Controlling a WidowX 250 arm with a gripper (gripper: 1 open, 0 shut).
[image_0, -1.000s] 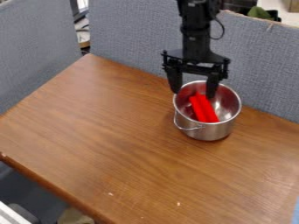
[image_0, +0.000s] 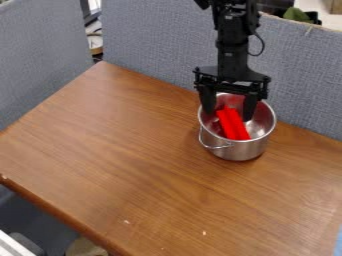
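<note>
A steel pot (image_0: 238, 148) with a wire handle stands on the wooden table at the right. Inside it a red block (image_0: 231, 124) lies leaning lengthwise. My black gripper (image_0: 230, 100) is over the pot from behind, its two fingers apart and reaching down to the rim level, one on each side above the red block. Whether it touches the block is hard to tell.
The wooden table (image_0: 100, 150) is bare to the left and front of the pot. Grey padded walls (image_0: 147, 45) run along the back and left. The table's left edge drops off at the lower left.
Over the last second my gripper moved slightly right and down into the pot's mouth. The pot and red block appear unmoved.
</note>
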